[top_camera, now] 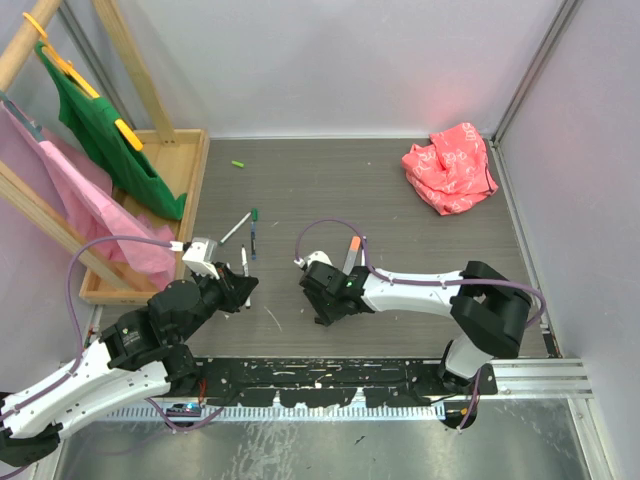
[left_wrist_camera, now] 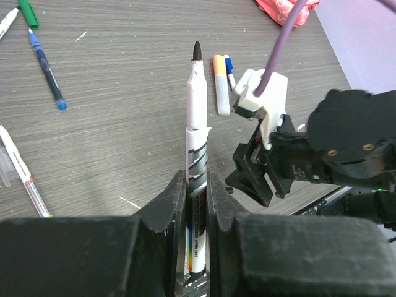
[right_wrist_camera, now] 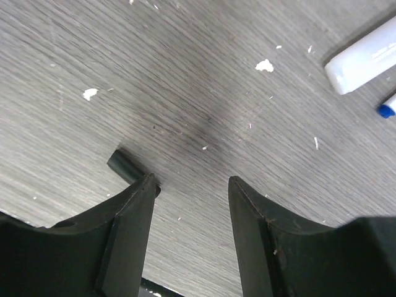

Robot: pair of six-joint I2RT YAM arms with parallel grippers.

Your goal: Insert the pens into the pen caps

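Note:
My left gripper is shut on a white-and-black marker [left_wrist_camera: 197, 154], whose bare black tip points away from the fingers. Low over the table, my right gripper is open with nothing gripped between its fingers. A small black cap [right_wrist_camera: 128, 167] lies on the table by the left finger of that gripper, its near end partly covered by the fingertip. In the top view the right gripper [top_camera: 322, 310] is in the middle front of the table, and the left gripper [top_camera: 240, 290] is to its left.
On the left lie a blue pen [left_wrist_camera: 48, 71], a green cap [left_wrist_camera: 28, 13] and a white marker [left_wrist_camera: 25, 173]. An orange-and-white marker [left_wrist_camera: 221, 85] and a blue-capped pen [left_wrist_camera: 229, 71] lie behind the right gripper. Red cloth [top_camera: 450, 168] is at back right; the back middle is bare.

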